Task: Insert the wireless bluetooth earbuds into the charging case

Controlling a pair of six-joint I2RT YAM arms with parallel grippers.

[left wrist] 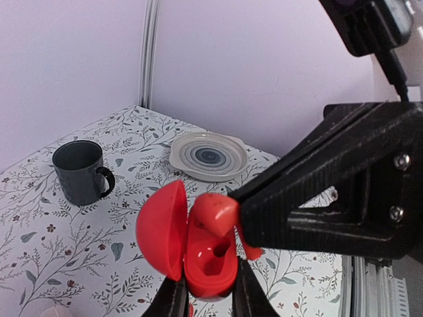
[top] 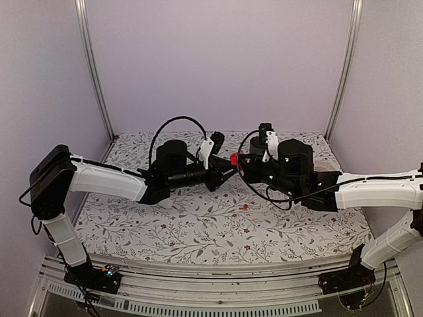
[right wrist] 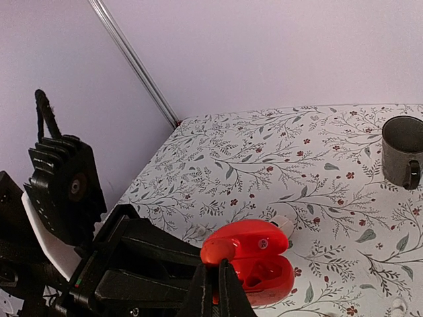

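An open red charging case (left wrist: pixel 210 271) (right wrist: pixel 264 281) is held in the air by my left gripper (top: pixel 228 168), shut on it. My right gripper (top: pixel 241 162) is shut on a red earbud (left wrist: pixel 215 208) (right wrist: pixel 218 249), which is at the case's mouth beside the raised lid; whether it sits in its slot I cannot tell. The case's inside shows a dark hollow below the earbud. A small red piece (top: pixel 244 207) lies on the table below the grippers.
A dark mug (left wrist: pixel 78 168) (right wrist: pixel 396 152) stands at the back, with a pale dish (left wrist: pixel 198 173) to its right. The front of the patterned table is mostly clear.
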